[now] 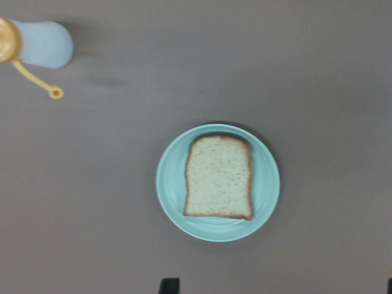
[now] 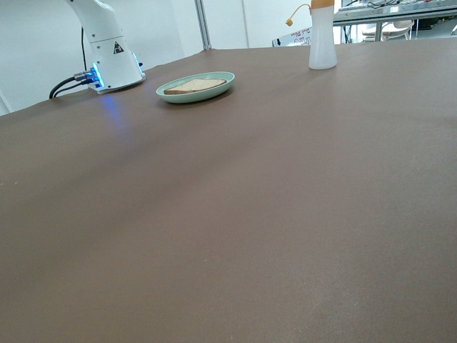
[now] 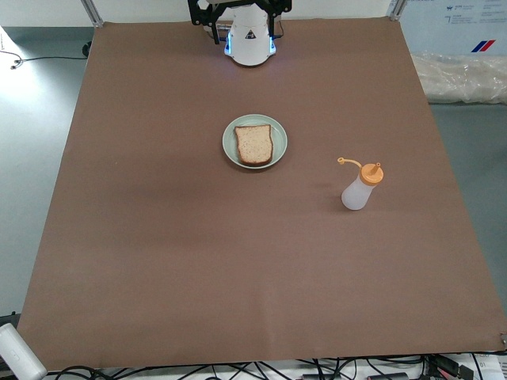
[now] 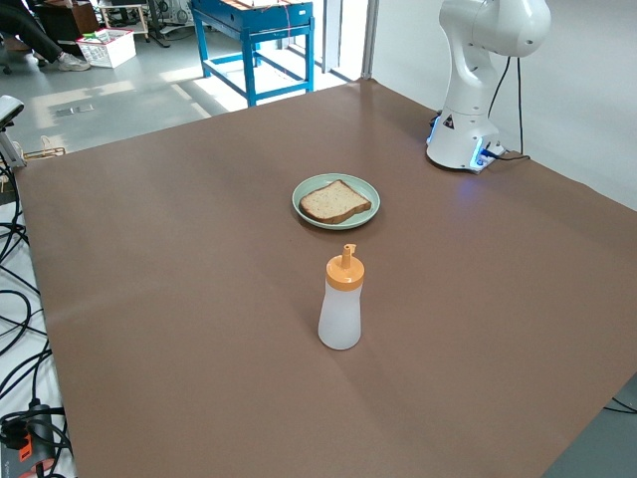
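Note:
A slice of bread (image 3: 253, 145) lies on a pale green plate (image 3: 230, 145) in the middle of the table. A squeeze bottle (image 3: 358, 192) with an orange cap and tethered stopper stands upright to its right in the left view, nearer that camera. My black gripper (image 3: 242, 24) is high at the far end by the robot base. In the wrist view two fingertips show wide apart at the bottom edge, open with nothing seen between them, above and beside the plate (image 1: 165, 184).
The brown tabletop (image 3: 261, 261) is otherwise clear. The white robot base (image 4: 460, 139) stands at its edge. Cables and a power strip lie along the side outside the table.

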